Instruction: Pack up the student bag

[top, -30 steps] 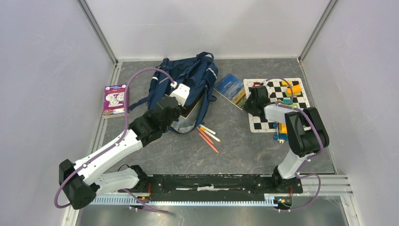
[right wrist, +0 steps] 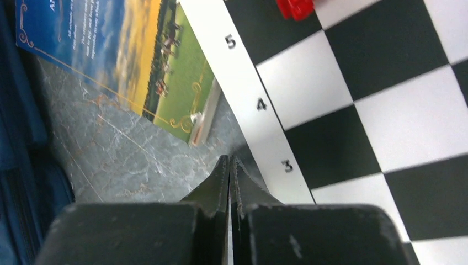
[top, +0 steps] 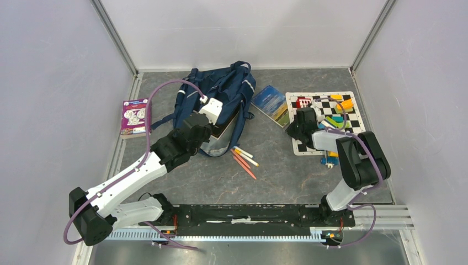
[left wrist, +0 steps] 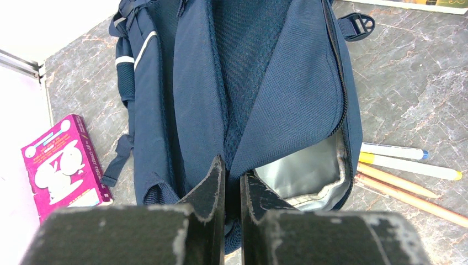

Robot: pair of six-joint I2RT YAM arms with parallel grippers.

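The navy student bag lies at the back centre-left with its mouth partly open, its grey lining showing in the left wrist view. My left gripper is shut on the bag's fabric at the opening's edge. My right gripper is shut, nothing showing between its fingers, just off the checkerboard's left edge and near a corner of the blue-and-yellow book. That book lies flat between bag and board. A pink book rests left of the bag. Markers and orange pencils lie in front of the bag's right side.
The checkerboard at the right carries several toy bricks, among them an orange one, and a blue wheeled toy sits at its front edge. Bare floor stretches across the front middle.
My right gripper closed at the near corner of the blue-and-yellow book but didn't get hold of it. The right arm has shifted slightly to the right, its forearm swinging outward, uncovering more of the red brick on the board. The left arm, bag and books have stayed put.
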